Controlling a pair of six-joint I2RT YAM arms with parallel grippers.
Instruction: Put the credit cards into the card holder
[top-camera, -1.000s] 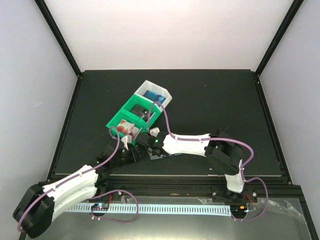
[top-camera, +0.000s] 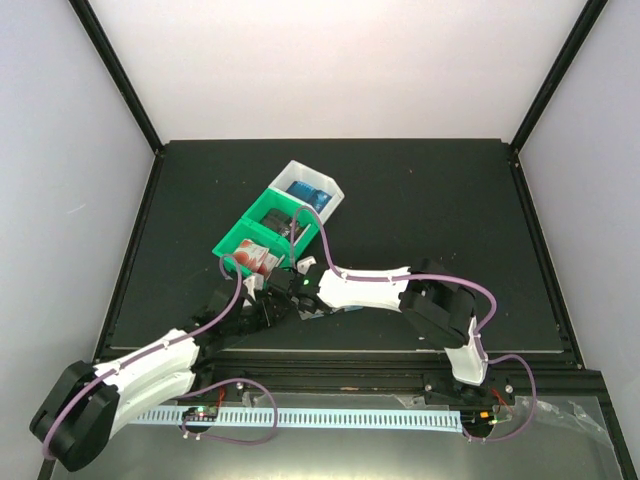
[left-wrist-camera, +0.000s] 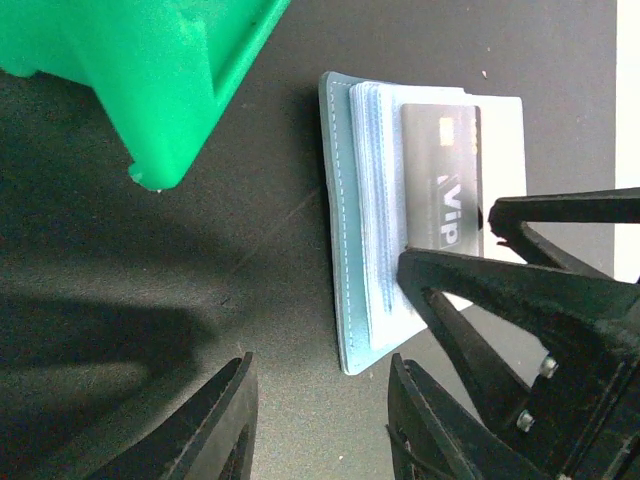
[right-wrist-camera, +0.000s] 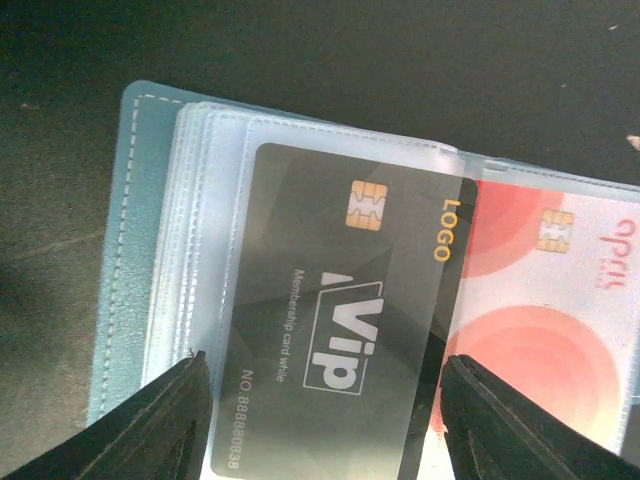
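Note:
The open card holder (right-wrist-camera: 140, 250), light blue with clear sleeves, lies on the mat. A grey VIP card (right-wrist-camera: 330, 260) and a red-and-white card (right-wrist-camera: 535, 330) are in or on it. My right gripper is over the VIP card, fingers apart at either side of its lower part; whether they grip it cannot be seen. In the left wrist view my left gripper is just short of the holder, fingertips apart; what lies between them, if anything, is unclear.
A green bin (top-camera: 230, 240) with red-and-white and dark cards stands behind the grippers, joined by a white bin (top-camera: 330, 200) with blue cards. The mat is clear to either side.
The right arm has shifted slightly left in the top view since a second ago. The left arm has barely moved; the bins are unchanged.

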